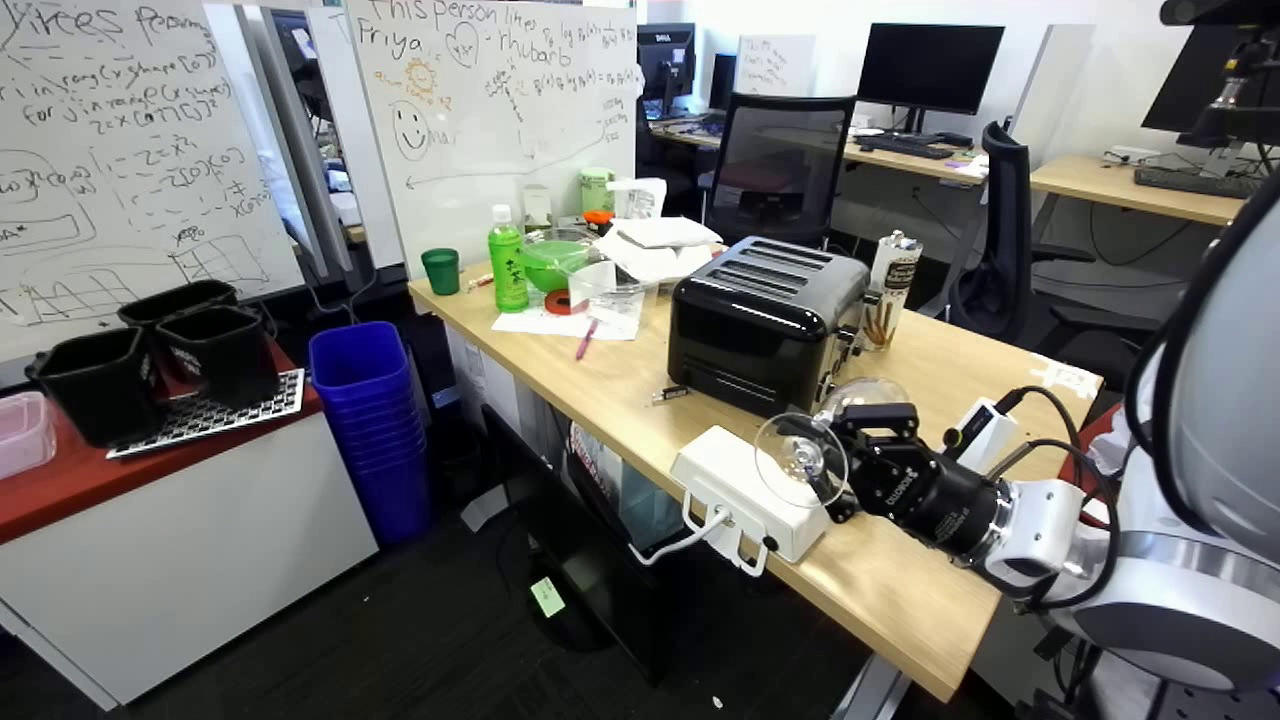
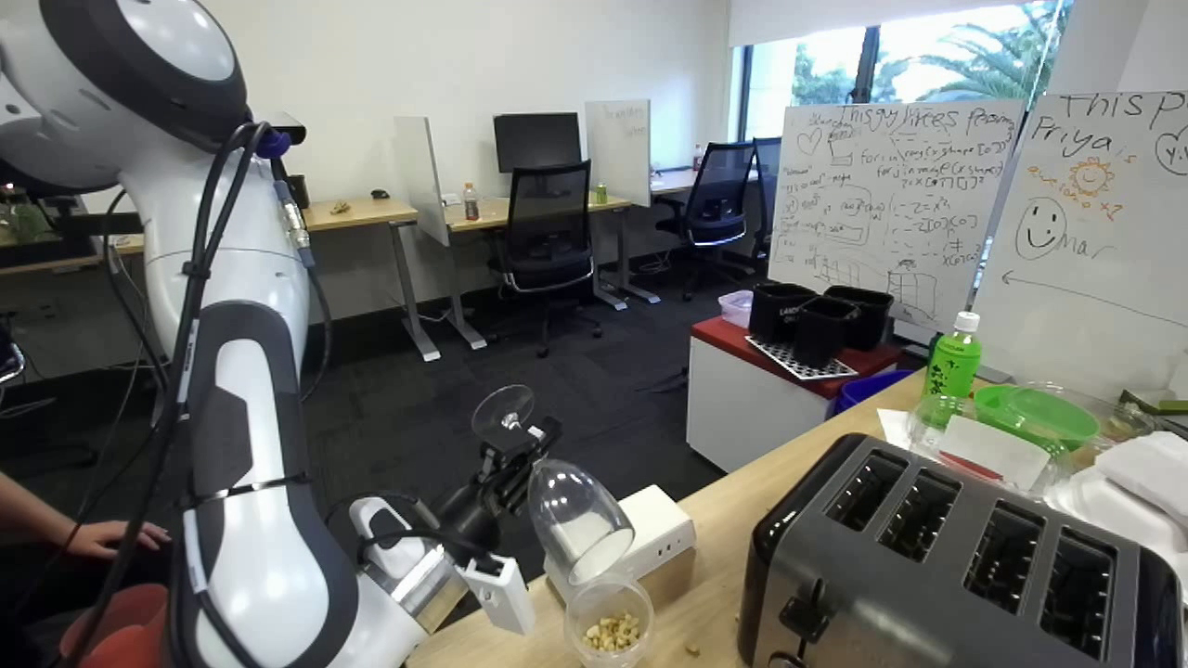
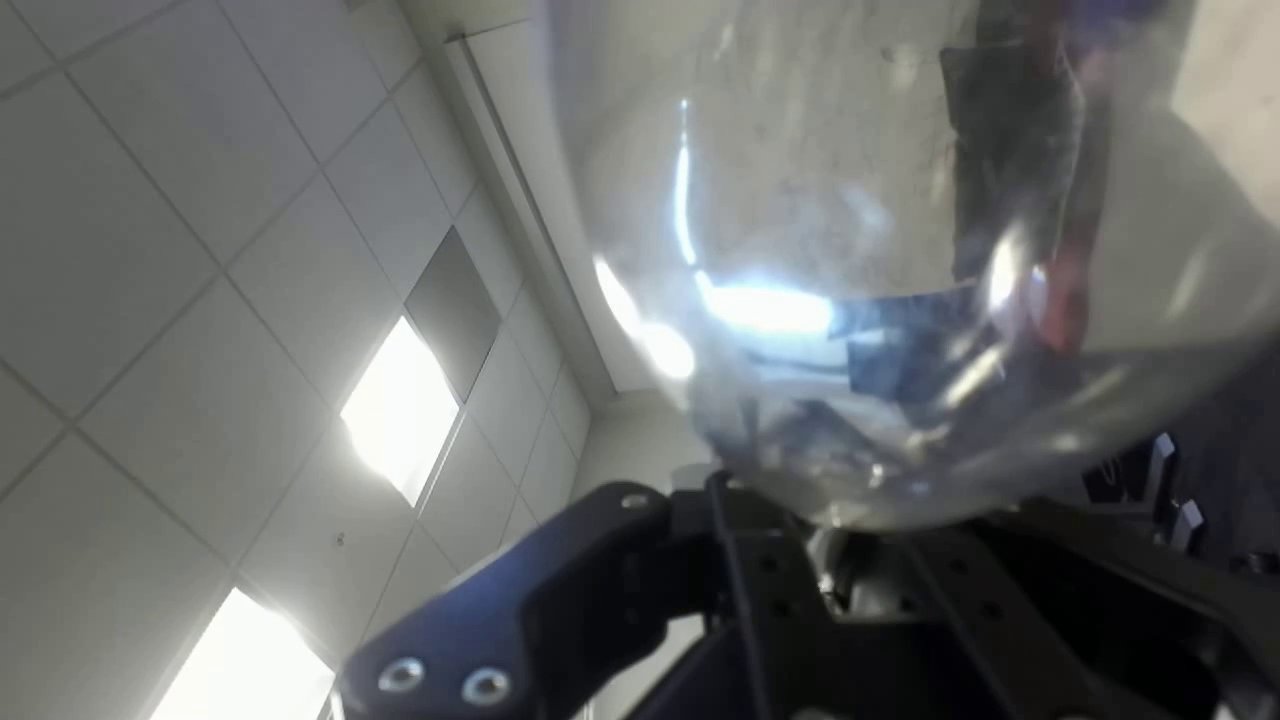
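Observation:
A clear stemmed glass (image 2: 574, 512) is tipped over, its mouth pointing down and its round foot (image 2: 503, 413) raised. My gripper (image 2: 523, 462) is shut on its stem. Just below the mouth, a clear cup (image 2: 581, 625) stands on the table with small tan pieces (image 2: 613, 633) in it; whether glass and cup touch I cannot tell. No pieces show inside the glass. The foot (image 1: 801, 458) faces the camera in exterior view 1, beside the gripper (image 1: 842, 462). In the wrist view the bowl (image 3: 888, 240) fills the upper right above my gripper.
A black toaster (image 1: 750, 336) stands close by the glass. A white power box (image 1: 750, 492) sits at the table edge, below the gripper. Farther along are a green bottle (image 1: 507, 264) and a green bowl (image 1: 554, 262). Bare table (image 1: 882, 570) lies nearer the arm.

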